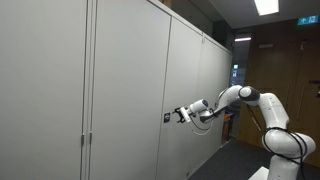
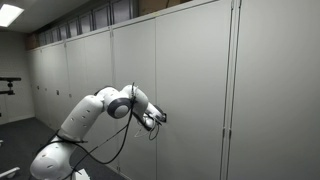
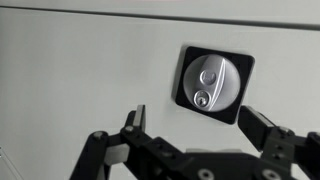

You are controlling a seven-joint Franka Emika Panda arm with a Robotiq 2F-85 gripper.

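A round silver latch in a square black plate (image 3: 212,83) is set into a pale cabinet door (image 3: 110,75), with a raised bar and a keyhole on its face. In the wrist view my gripper faces it, its two fingers spread apart to the lower left and lower right of the plate. Nothing is between them. From exterior view 1 the gripper (image 1: 179,115) is just right of the small dark latch plate (image 1: 167,118). The gap to the door's surface is hard to judge. In exterior view 2 the arm hides the latch.
Tall grey cabinet doors (image 1: 125,70) form a flat wall before the arm, with other handles (image 1: 86,140) further left. A brown wooden door (image 1: 275,85) stands behind the arm. Cables (image 2: 128,130) hang loosely along the arm. Dark floor (image 1: 235,160) lies beside the cabinets.
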